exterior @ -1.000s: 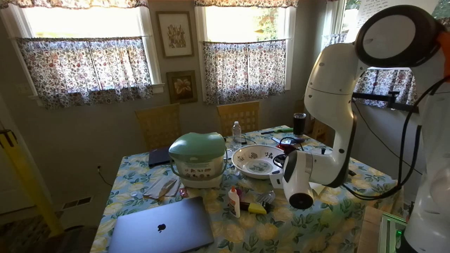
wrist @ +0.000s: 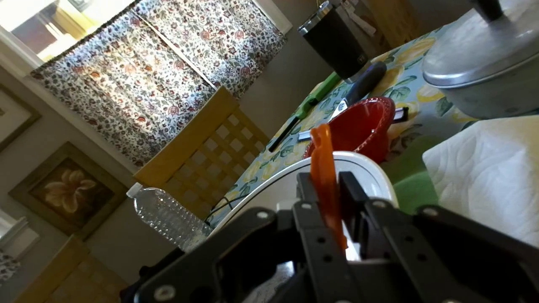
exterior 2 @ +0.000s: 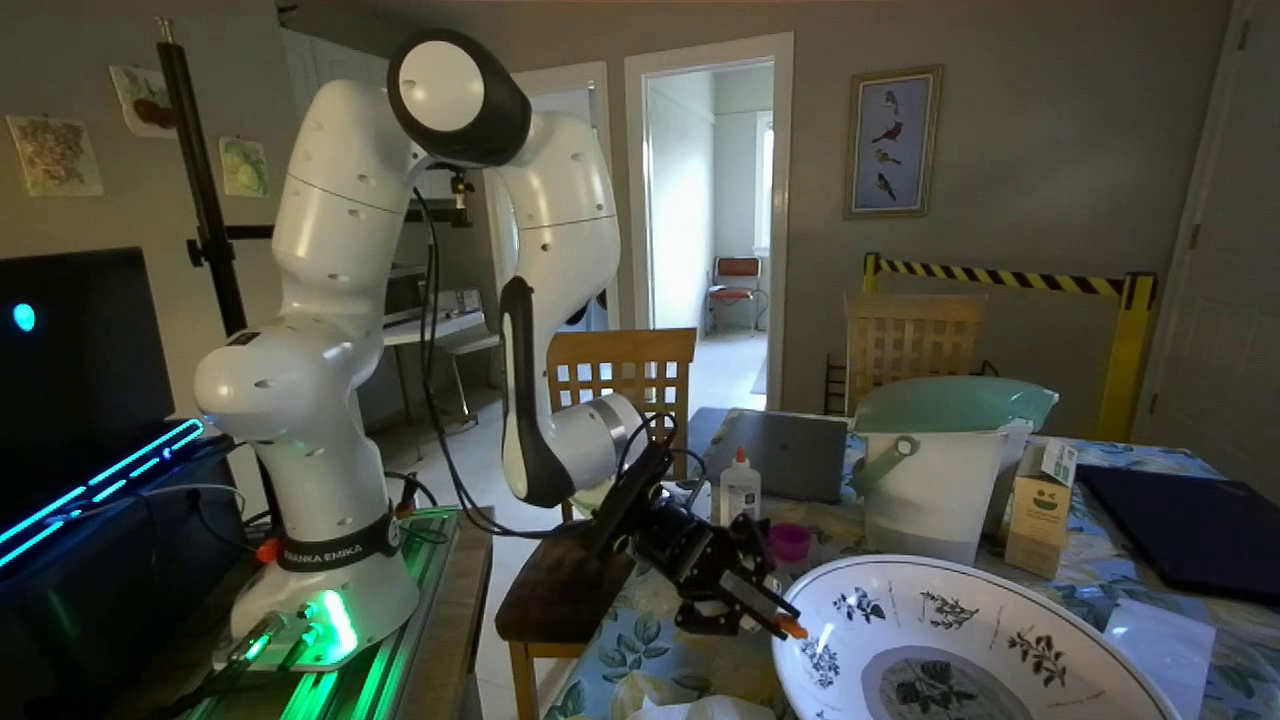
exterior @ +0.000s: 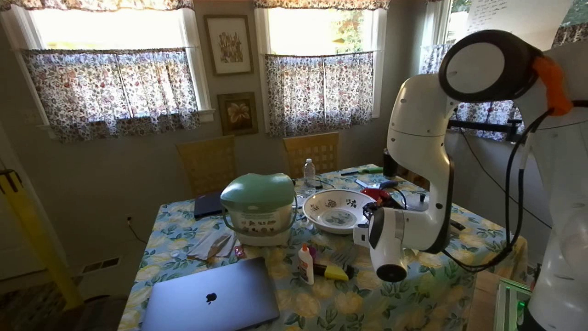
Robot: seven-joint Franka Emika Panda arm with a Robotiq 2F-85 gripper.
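Observation:
Between the black fingers of my gripper is a slim orange item, standing up past the fingertips in the wrist view. What it is cannot be told. Its orange tip shows at the end of my gripper in exterior view 2, by the near rim of the white bowl with plant drawings. In exterior view 1 the arm's wrist hides most of the gripper, beside the same bowl.
A red bowl, a lidded metal pot and a white paper towel lie around the gripper. Elsewhere stand a green-lidded bucket, a glue bottle, a water bottle and a laptop. The front tabletop has free room.
The upper arm has shifted left and slightly lower in exterior view 1, now covering part of the black tumbler. The wrist has turned a little, while the bowl and bucket have stayed put.

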